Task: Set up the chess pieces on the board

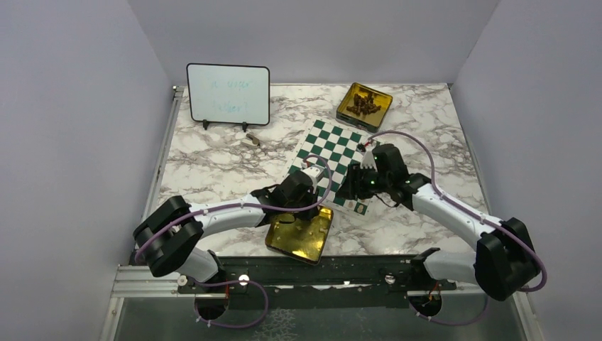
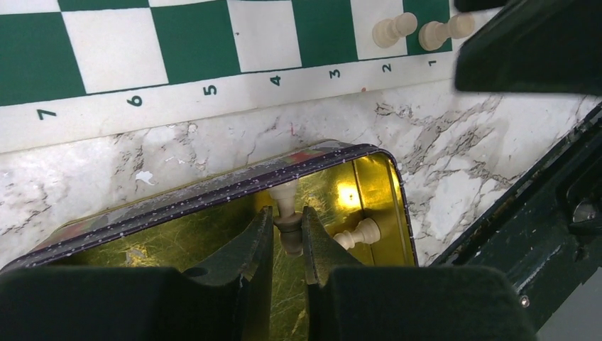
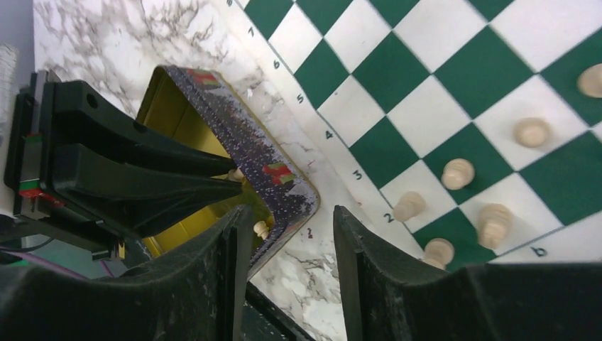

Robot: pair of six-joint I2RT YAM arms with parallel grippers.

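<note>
In the left wrist view my left gripper is shut on a pale chess piece (image 2: pixel 285 195) inside the gold tray (image 2: pixel 163 257), beside its far wall. Another pale piece (image 2: pixel 359 233) lies in the tray's corner, partly behind a finger. The green-and-white chessboard (image 1: pixel 332 144) lies beyond the tray. Several pale pieces, among them a pawn (image 3: pixel 458 173), stand on its squares near the numbers 1 and 2 in the right wrist view. My right gripper is part open above the board's near edge, nothing between its fingers.
A second gold tray (image 1: pixel 385 99) with several dark brown pieces stands behind the board. The whiteboard (image 1: pixel 229 94) is at the back left, with a small object (image 1: pixel 251 141) in front of it. Both grippers are close together near the tray's corner.
</note>
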